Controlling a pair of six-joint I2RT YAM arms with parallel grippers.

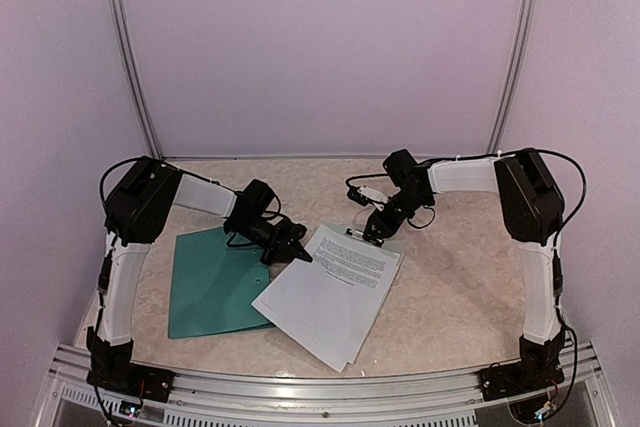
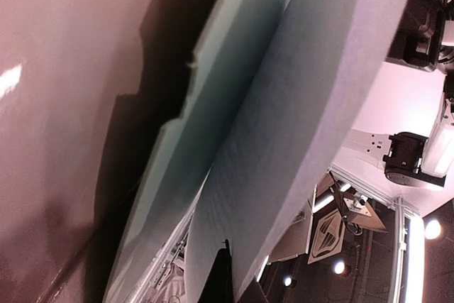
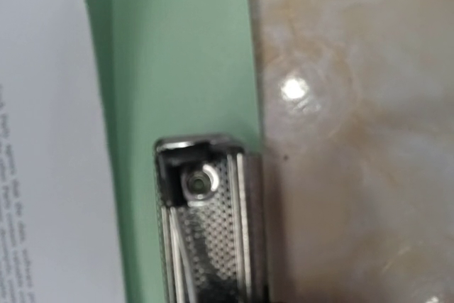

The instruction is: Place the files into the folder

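Note:
White printed papers (image 1: 330,297) lie fanned over a light green clipboard (image 3: 177,54) and partly onto a dark teal folder (image 1: 215,287) at left. My left gripper (image 1: 300,255) is at the papers' upper left edge; in the left wrist view it is against a curved white sheet, its fingertips mostly hidden, and looks shut. My right gripper (image 1: 372,235) is over the metal clip (image 3: 206,239), which fills the lower middle of the right wrist view; its fingers are out of that view and too small to read from above.
The marble table (image 1: 450,297) is clear to the right of the papers and along the back.

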